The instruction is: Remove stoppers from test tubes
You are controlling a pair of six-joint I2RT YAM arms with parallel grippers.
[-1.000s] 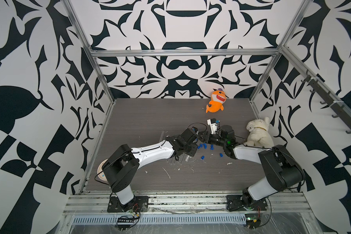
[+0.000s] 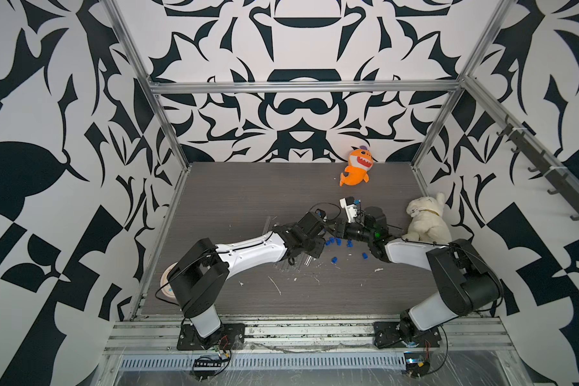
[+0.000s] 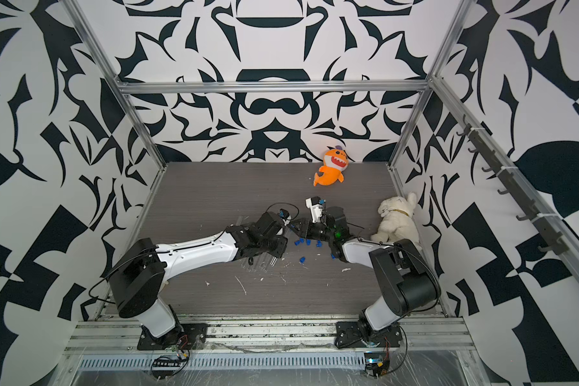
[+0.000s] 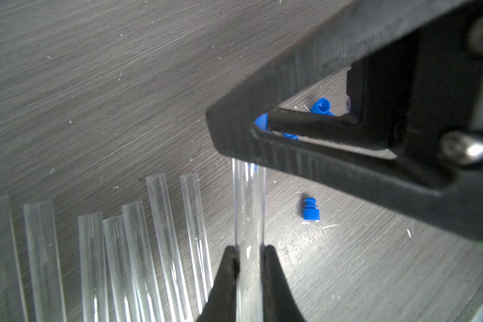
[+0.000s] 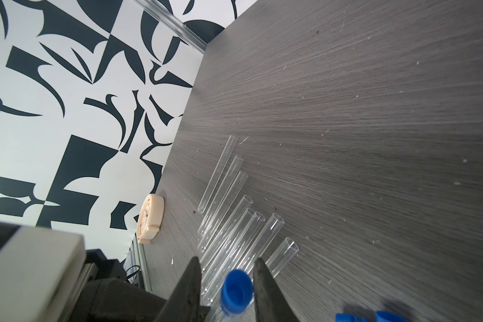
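Observation:
My left gripper is shut on a clear test tube point(image 4: 249, 204) in the left wrist view. A blue stopper point(image 5: 236, 289) tops that tube, between the fingertips of my right gripper, which look part open around it. In the left wrist view the right gripper's fingers cover most of this stopper. Several bare tubes point(image 4: 166, 236) lie side by side on the table, and several loose blue stoppers point(image 4: 310, 209) lie near them.
An orange shark toy point(image 2: 355, 168) sits at the back, a cream plush point(image 2: 427, 218) at the right, and a pale round object point(image 5: 149, 217) at the left. The back left of the table point(image 2: 238, 193) is clear.
The right gripper has shifted very slightly at the held tube's top; the left arm has not visibly moved.

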